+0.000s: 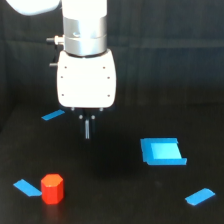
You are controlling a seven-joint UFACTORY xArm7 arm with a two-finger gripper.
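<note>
A red six-sided block (52, 188) stands on the dark table at the lower left. My gripper (87, 133) hangs below the white arm, up and to the right of the block in the picture and clear of it. The fingers are thin and pale grey against the black background, and they are shut. No object can be made out at their tips. A light blue square (165, 151) framed with blue tape (146, 150) lies flat on the table at the right.
Blue tape strips lie on the table at the lower left (27, 188), lower right (200, 197) and far left (53, 115). Dark bare table separates the block from the taped square. A dark curtain (165, 60) hangs behind.
</note>
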